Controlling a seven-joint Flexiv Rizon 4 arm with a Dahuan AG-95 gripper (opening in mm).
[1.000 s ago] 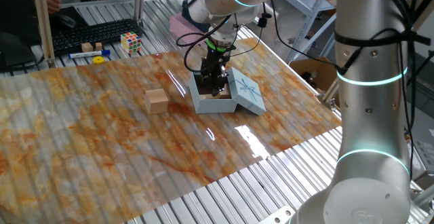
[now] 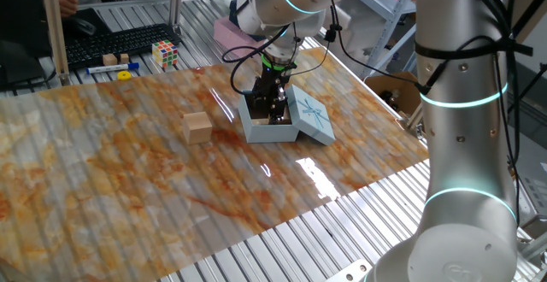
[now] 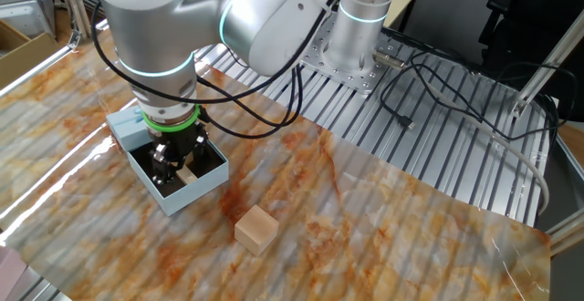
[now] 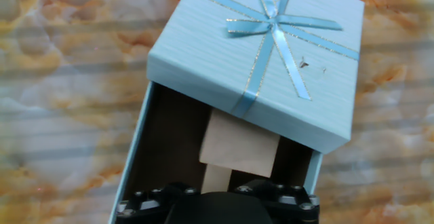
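Note:
My gripper (image 3: 179,162) points down into an open light-blue box (image 3: 198,191), its fingers standing apart. In the wrist view the two fingers show at the bottom edge, left finger (image 4: 157,200) and right finger (image 4: 281,198); their tips are hidden. Inside the dark box lies a pale wooden block (image 4: 241,142), partly covered by the lid, with a narrower pale wooden piece (image 4: 216,179) just below it. I see no contact between fingers and wood. The light-blue lid (image 2: 311,115) with a ribbon bow leans tilted against the box.
A separate wooden cube (image 2: 197,128) rests on the marbled sheet (image 2: 102,188), left of the box. Along the back are a Rubik's cube (image 2: 165,55), a yellow ring (image 2: 124,75), a blue marker (image 2: 112,68) and a keyboard (image 2: 120,47). Much of the sheet is clear.
The arm has shifted slightly since a second ago; box, lid and cube have stayed put.

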